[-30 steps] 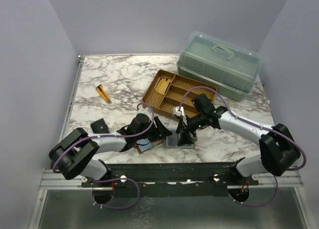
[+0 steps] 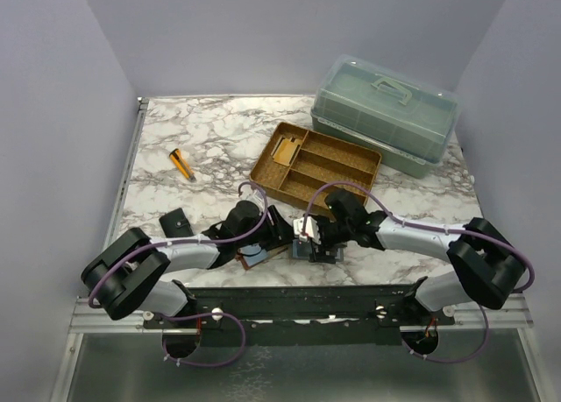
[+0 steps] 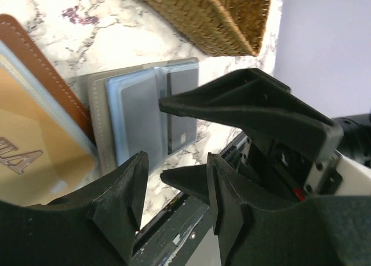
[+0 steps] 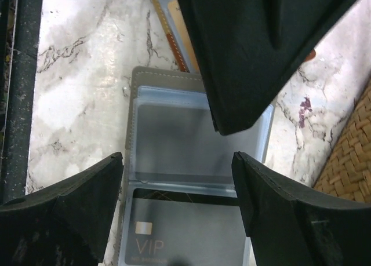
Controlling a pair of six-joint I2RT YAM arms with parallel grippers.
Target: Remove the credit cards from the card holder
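Observation:
The card holder lies flat near the table's front edge, with clear-blue sleeves and a dark card marked VIP. My right gripper is open just over it, nothing held. My left gripper is open at the holder's left side, nothing held; part of it reaches across the top of the right wrist view. A second holder with a tan card lies beside the first, on the left.
A woven divided basket stands behind the grippers, a green plastic box at back right. A cutter and dark item lie left. Back left is mostly clear.
The right arm has shifted toward the front of the table, lower over the card holder. The left gripper has moved only slightly.

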